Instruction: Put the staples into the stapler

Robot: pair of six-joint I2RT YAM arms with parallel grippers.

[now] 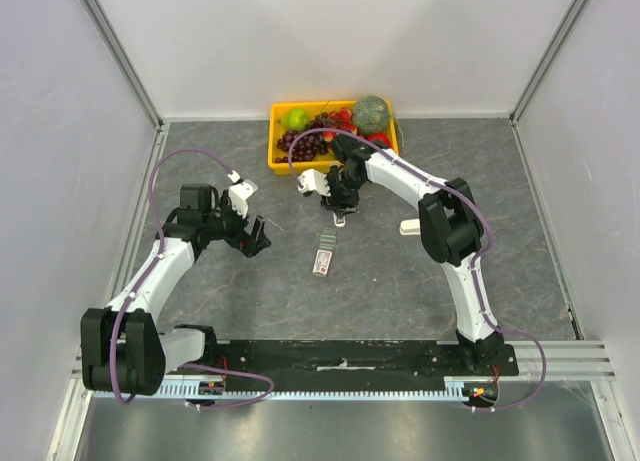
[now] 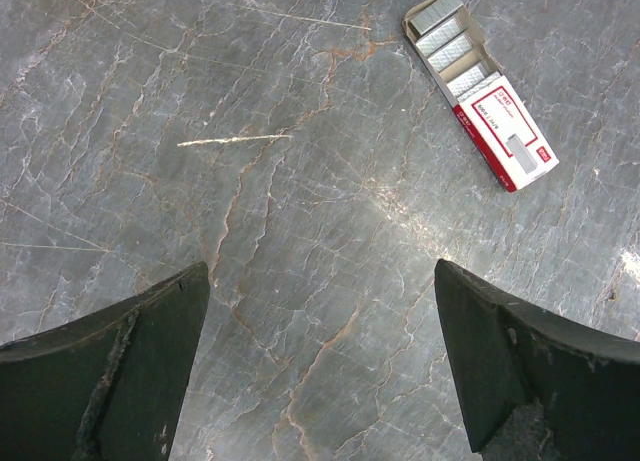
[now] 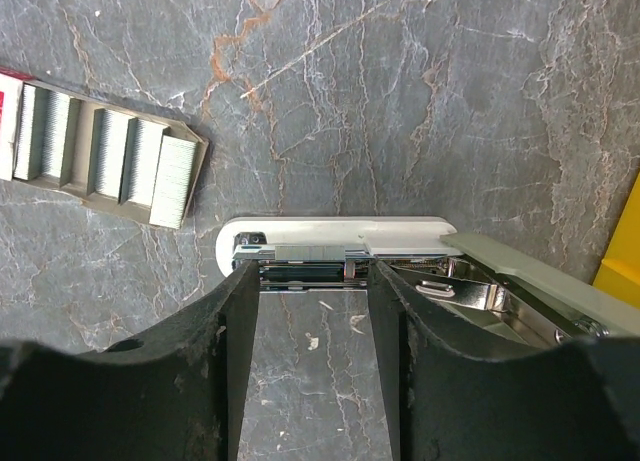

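Note:
The stapler (image 3: 340,231) lies with its top swung open, seen in the right wrist view. A strip of staples (image 3: 308,252) sits along its metal channel. My right gripper is right over the channel, fingertips apart and open. An opened box of staples (image 2: 500,131), red and white with rows of staple strips, lies beside the stapler. My left gripper stands open over bare tabletop to the left of the box, with nothing between its fingers.
A yellow basket (image 1: 275,156) of fruit stands at the back, close behind the stapler. A small white object (image 1: 410,227) lies to the right. The front and left of the grey table are mostly clear.

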